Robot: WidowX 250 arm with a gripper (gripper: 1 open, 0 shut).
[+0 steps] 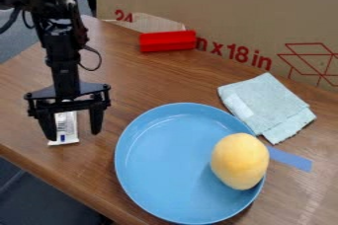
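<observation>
My black gripper (69,121) is at the left of the wooden table, its two fingers apart on either side of a white tube with a printed label. The tube lies at the near-left edge. Whether the fingers touch it is hard to tell. To the right, a blue plate (165,175) holds a yellow rounded object (239,161) on its right side.
A red block (168,40) lies at the back near a cardboard box (224,7). A folded pale cloth (264,104) and a blue strip (291,159) lie right of the plate. Bare table lies between gripper and red block.
</observation>
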